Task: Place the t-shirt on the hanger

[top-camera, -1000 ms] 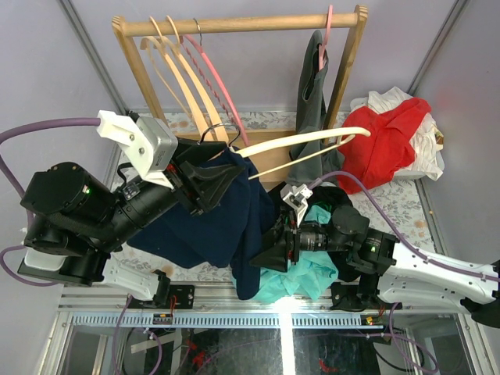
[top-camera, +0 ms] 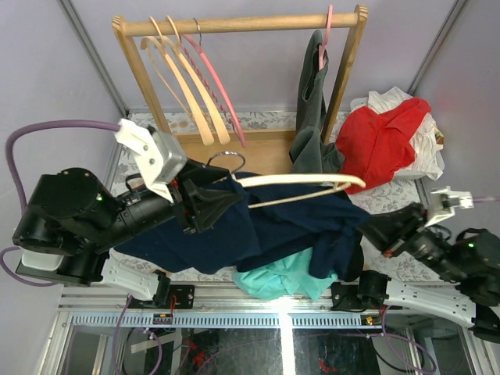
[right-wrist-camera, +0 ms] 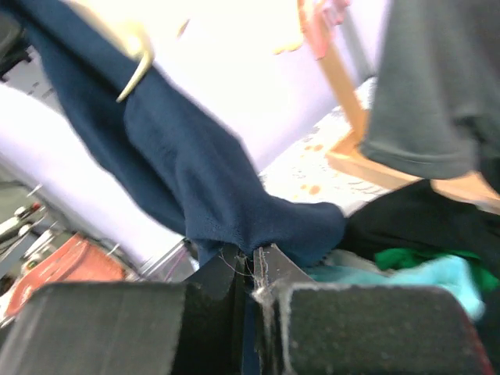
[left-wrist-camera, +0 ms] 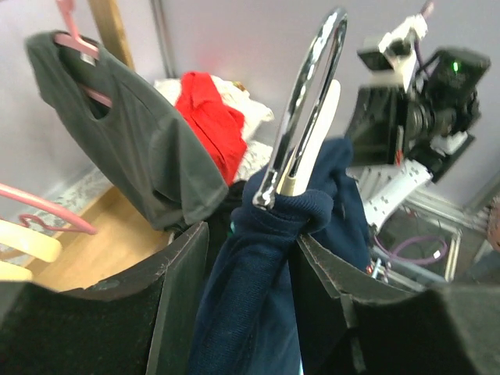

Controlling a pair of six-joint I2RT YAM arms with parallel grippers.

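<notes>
The navy t-shirt (top-camera: 281,219) hangs bunched on a pale wooden hanger (top-camera: 301,179), one bar of which is bare in the top view. My left gripper (top-camera: 209,191) surrounds the shirt's neck end below the metal hook (left-wrist-camera: 301,101). Its fingers (left-wrist-camera: 181,301) stand apart, cloth between them and a dark gap along the left one. My right gripper is shut on the shirt's edge, pulling it out to the right, below the hanger's bare end. What the folds cover of the hanger is hidden.
Behind stands a wooden rack (top-camera: 242,23) with several wooden and pink hangers and a grey garment (top-camera: 311,101). Red cloth (top-camera: 383,141) lies at the right, turquoise cloth (top-camera: 281,275) below the shirt.
My right gripper has swung right, stretching the shirt sideways beneath the hanger. My left gripper and the hanger have shifted toward the front; the hanger has levelled out.
</notes>
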